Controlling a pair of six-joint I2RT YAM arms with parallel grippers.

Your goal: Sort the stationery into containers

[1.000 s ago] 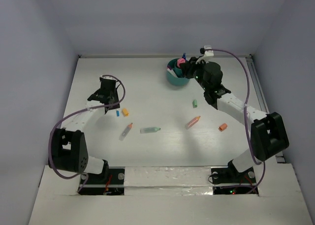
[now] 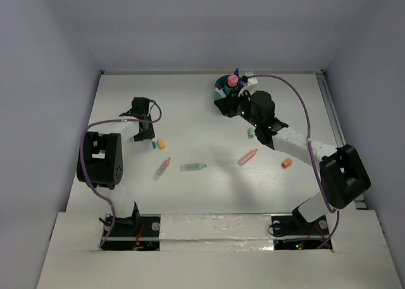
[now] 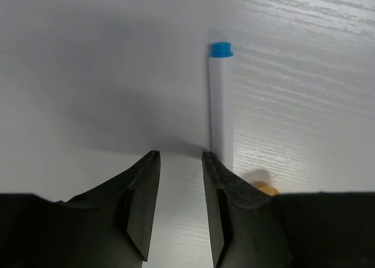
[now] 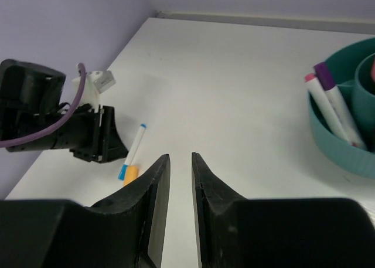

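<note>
My left gripper is low over the table, part open with nothing between its fingers, beside a white marker [image 3: 221,98] with a blue cap. A yellow item [image 4: 130,175] lies by that marker. My right gripper hangs by the teal container [image 4: 334,145], its fingers narrowly apart; I see nothing between them and cannot tell its state. The container holds pink-capped [image 4: 325,107] and purple-capped [image 4: 345,115] markers and an inner cup [image 4: 363,92]. Highlighters [image 2: 161,169] lie on the table.
A green item [image 2: 250,133] is near the right arm; an orange one [image 2: 286,163] lies at the right. The table's back centre-left is clear. Walls [image 2: 50,137] bound the sides and back.
My left gripper has shifted slightly and lowered by the blue-capped marker. The right gripper has moved down and toward the front-left from over the container.
</note>
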